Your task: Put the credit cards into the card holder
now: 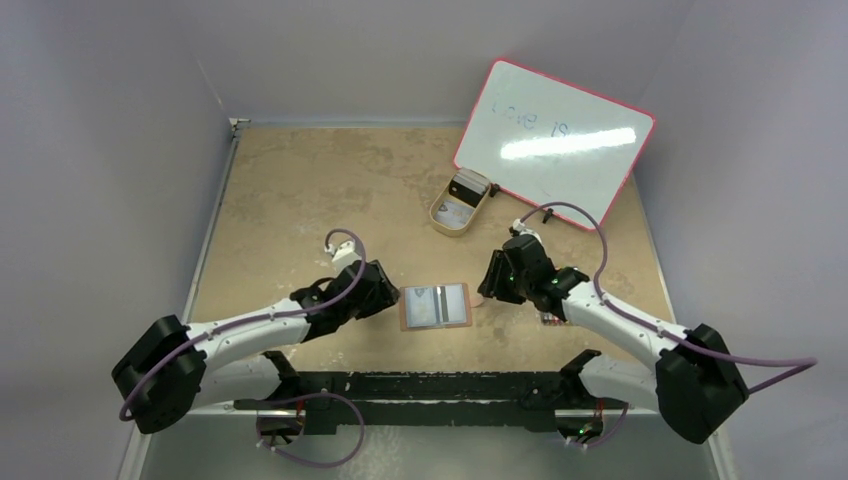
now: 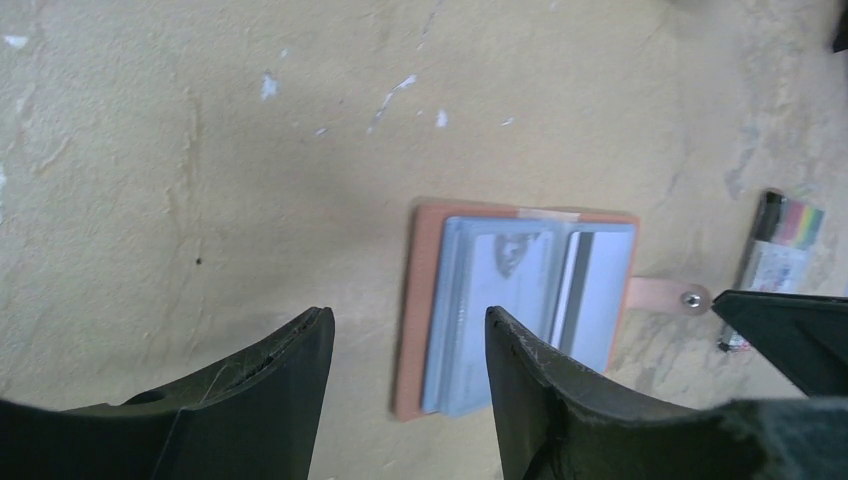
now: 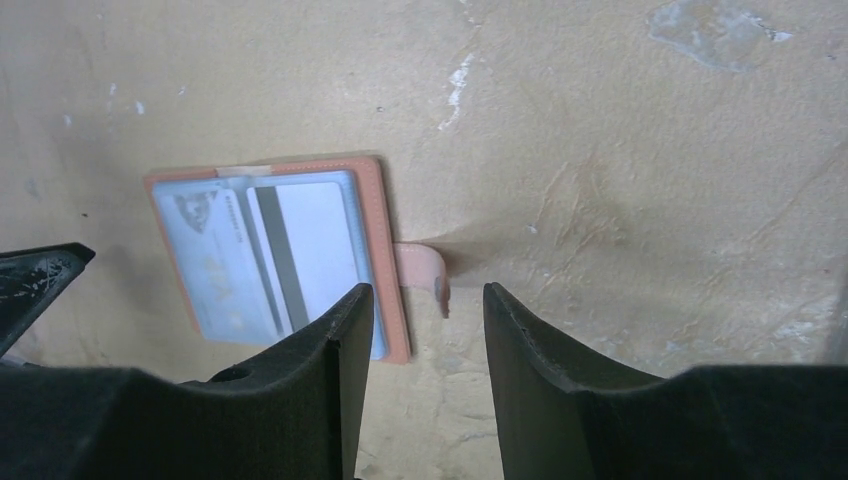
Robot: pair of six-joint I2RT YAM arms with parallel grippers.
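Observation:
The card holder lies open and flat on the table between the two arms, brown-edged with pale clear sleeves and a short strap with a snap on its right side. Just left of the holder, my left gripper is open above the table, nothing between its fingers. My right gripper hangs open and empty by the strap on the right. A tan box at the back holds dark and pale cards. A pale card with a grey stripe sits inside the holder's sleeves.
A red-edged whiteboard lies at the back right, close to the box. A small multicoloured pack is right of the holder, partly hidden by the right arm in the top view. The table's left and back left are clear.

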